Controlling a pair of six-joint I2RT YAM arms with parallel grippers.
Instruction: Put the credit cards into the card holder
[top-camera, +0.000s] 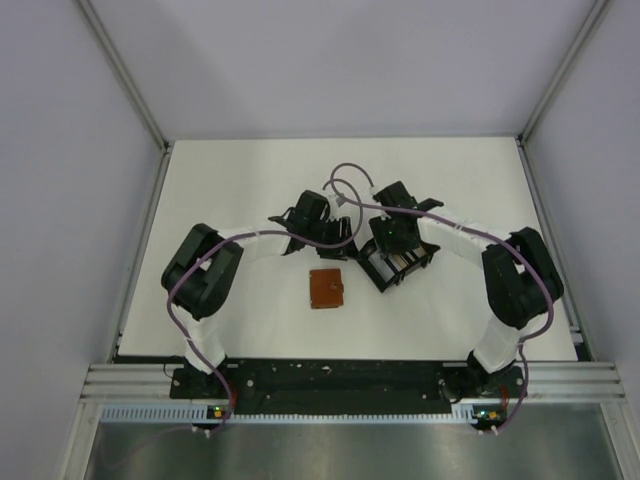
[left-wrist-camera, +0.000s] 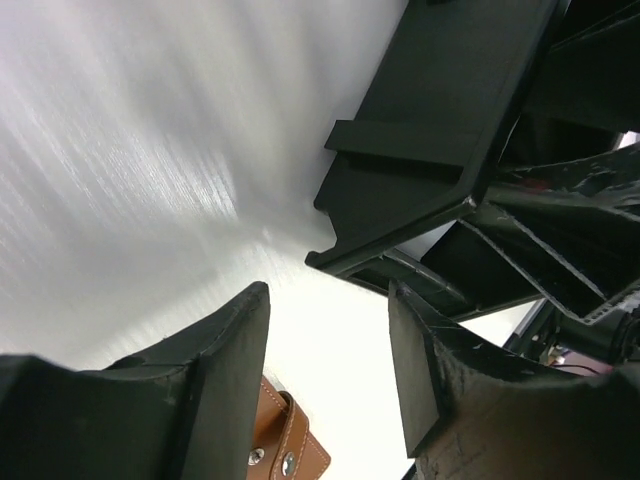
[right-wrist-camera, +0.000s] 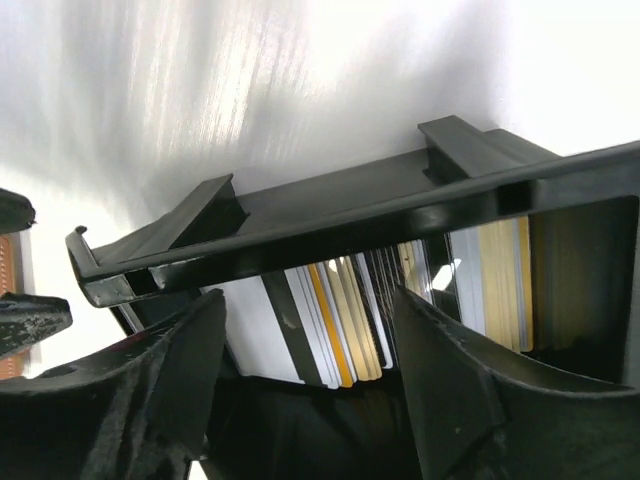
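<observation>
The black card tray (top-camera: 378, 272) sits right of centre, tilted diagonally on the table; in the right wrist view its rows of cards (right-wrist-camera: 330, 325) show white, orange and gold edges. My right gripper is over those cards, fingers apart, with card edges visible between them. My left gripper stands open beside the tray's left corner, nothing held. A brown leather card holder (top-camera: 326, 288) lies on the table below the left gripper, showing partly at the bottom of the left wrist view (left-wrist-camera: 300, 450).
The white table (top-camera: 230, 170) is clear at the back and on the left. Both arms reach inward, close together at the centre around the tray.
</observation>
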